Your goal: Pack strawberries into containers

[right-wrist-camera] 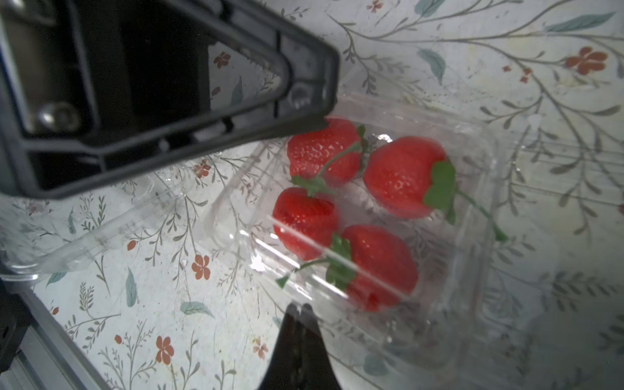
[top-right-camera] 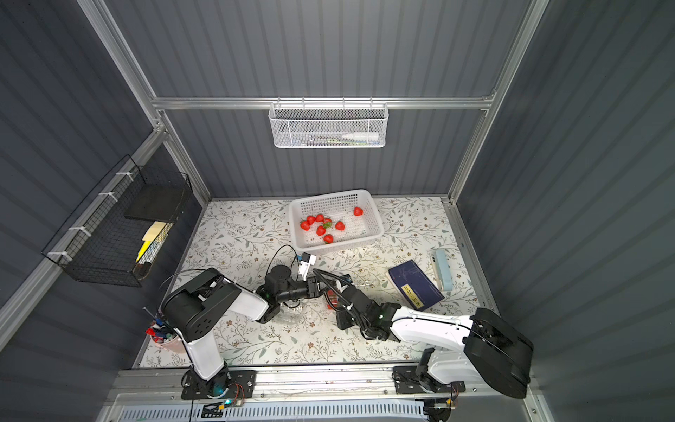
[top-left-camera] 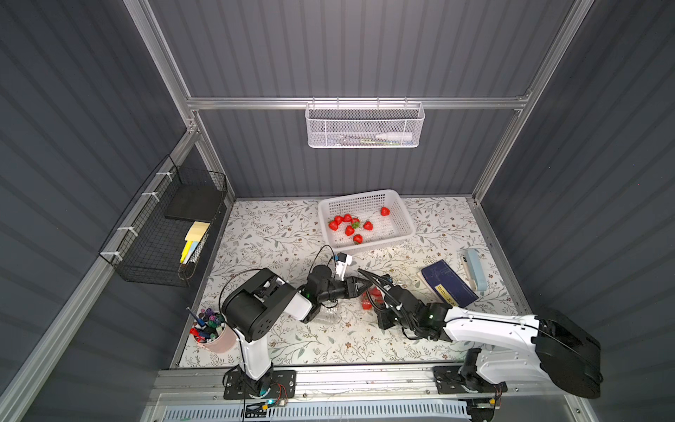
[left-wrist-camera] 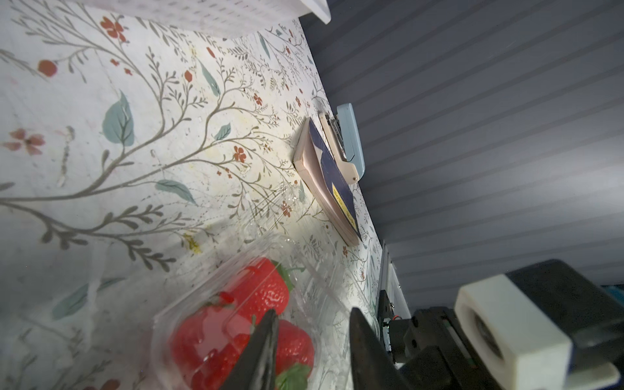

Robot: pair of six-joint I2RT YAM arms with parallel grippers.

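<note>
A clear plastic container (right-wrist-camera: 484,273) sits on the patterned table with several red strawberries inside. Four of these strawberries (right-wrist-camera: 406,175) show clearly in the right wrist view. My left gripper is part open at the container, its fingers apart in front of the fruit; no grip on anything shows. My right gripper is shut at the container's near side, with nothing visible between its fingertips. From above, the two arms meet over the container and cover much of it. The white basket (top-left-camera: 411,221) behind holds several more strawberries (top-left-camera: 358,239).
Another clear plastic piece (right-wrist-camera: 84,250) lies left of the filled container. To the right are a dark blue box (top-left-camera: 448,282) and a light blue item (top-left-camera: 475,270). A pink pen cup (top-left-camera: 221,342) stands at the left front. The back left table is free.
</note>
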